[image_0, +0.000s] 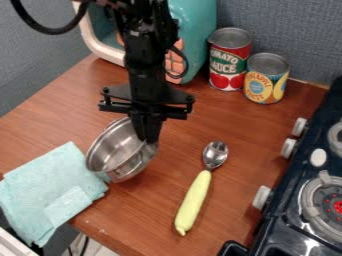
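Note:
My black gripper (147, 130) reaches down from the top of the view to the right rim of a steel bowl (115, 157), which sits tilted on the wooden table. Its fingertips are at the rim and partly hidden, so whether they are shut on it is unclear. A spoon (215, 156) with a yellow handle lies to the right. A light blue cloth (48, 190) lies at the left front.
A red can (227, 65) and a yellow can (265, 82) stand at the back, by a teal container (193, 35). A black stove (307, 200) fills the right side. The table's centre front is partly taken up by the spoon.

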